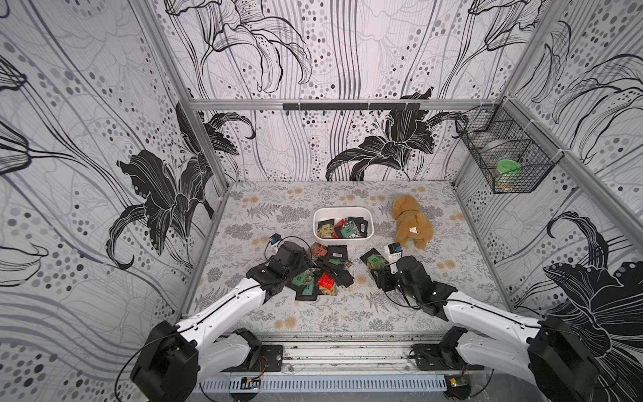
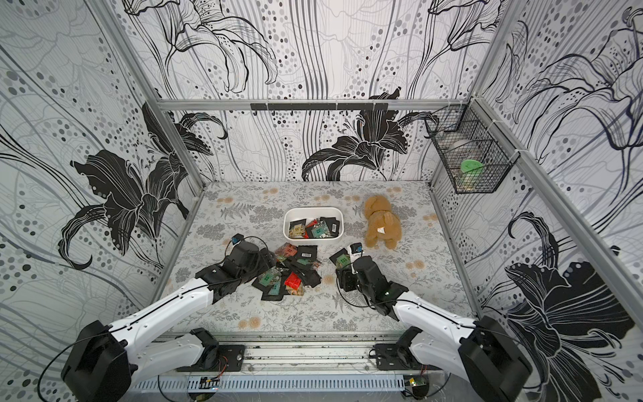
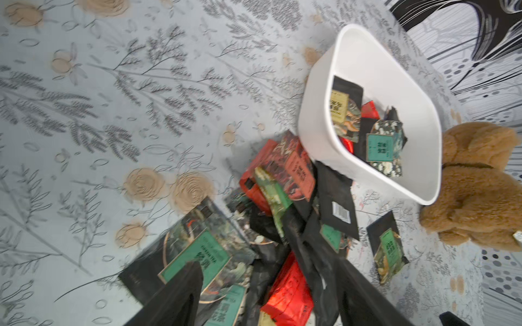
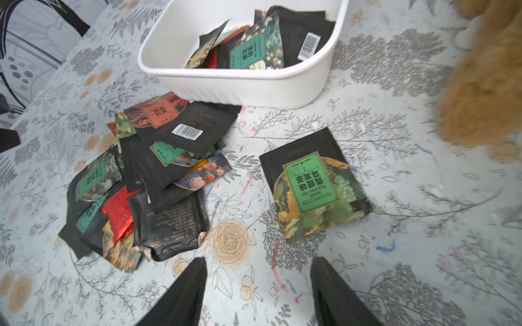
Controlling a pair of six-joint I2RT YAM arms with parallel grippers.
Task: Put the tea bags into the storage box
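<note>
A white storage box (image 1: 343,209) stands mid-table with several tea bags (image 4: 255,49) inside. In front of it lies an overlapping pile of dark, green-labelled and red tea bags (image 3: 206,255). One grape oolong tea bag (image 4: 312,187) lies flat and alone to the right of the pile. My left gripper is open over the pile, its fingers (image 3: 176,296) spread apart with nothing held. Open and empty too, my right gripper hovers just on the near side of the lone bag, its fingers (image 4: 187,290) apart.
A brown plush toy (image 1: 411,224) lies right of the box. High on the right wall hangs a black wire basket (image 1: 512,157) with a green item in it. The table's left and far parts are clear.
</note>
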